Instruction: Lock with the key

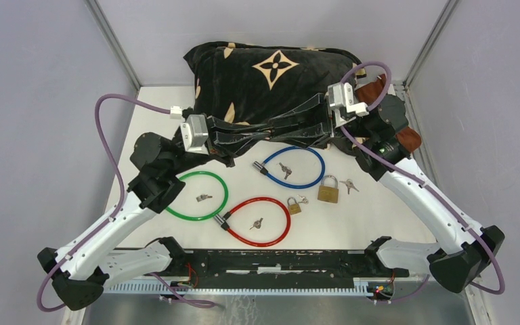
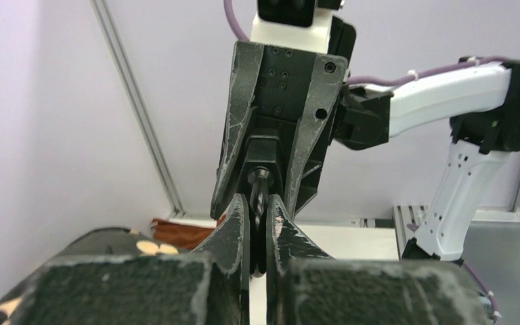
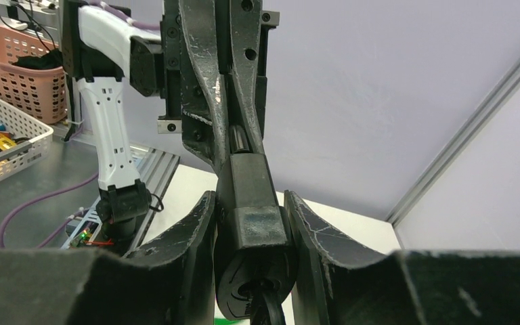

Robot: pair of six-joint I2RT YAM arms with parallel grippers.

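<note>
Above the table in the top view, my left gripper (image 1: 252, 128) and right gripper (image 1: 275, 128) face each other, tips close together. In the left wrist view, my left gripper is shut on a thin, glossy black part of a black lock-like object (image 2: 260, 200). The object's thicker black body (image 3: 252, 203) lies between my right gripper's fingers, with slim gaps beside it at the tips, so that gripper looks part open. A dark strand hangs from an opening in its near end. No key shows in either gripper.
Blue (image 1: 323, 162), green (image 1: 224, 196) and red (image 1: 289, 220) cable locks lie on the table, with keys inside their loops. Two brass padlocks (image 1: 328, 193) have keys beside them. A black patterned cushion (image 1: 237, 74) fills the back.
</note>
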